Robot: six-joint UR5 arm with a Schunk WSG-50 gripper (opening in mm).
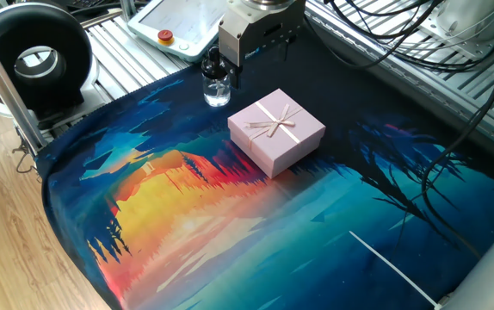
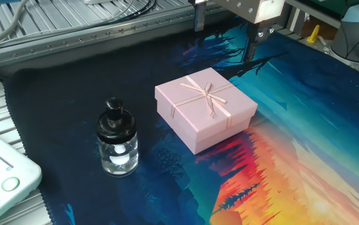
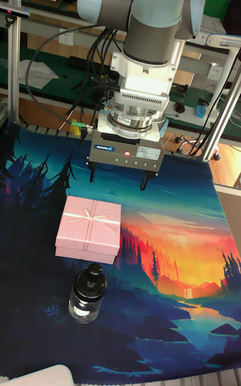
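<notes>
A pink gift box (image 3: 87, 230) with a ribbon bow sits lidded on the printed mat. Right beside it stands an upright clear glass bottle (image 2: 119, 150) with a black top, apart from the box. My gripper (image 3: 118, 177) hangs above the mat, behind the box in exterior view 3, its two black fingers (image 3: 144, 180) spread wide with nothing between them. Exterior view 2 has the gripper (image 2: 225, 36) at the top, beyond the box. In exterior view 1 the gripper's body (image 1: 260, 39) shows at the top edge, one fingertip overlapping the view near the bottle (image 1: 216, 89).
A white control pendant (image 1: 178, 26) with a red button lies at the table's edge near the bottle. Black cables (image 1: 402, 34) run along the metal rails. A thin white stick-like strip (image 1: 393, 267) shows in exterior view 1. Much of the colourful mat (image 3: 178, 243) is bare.
</notes>
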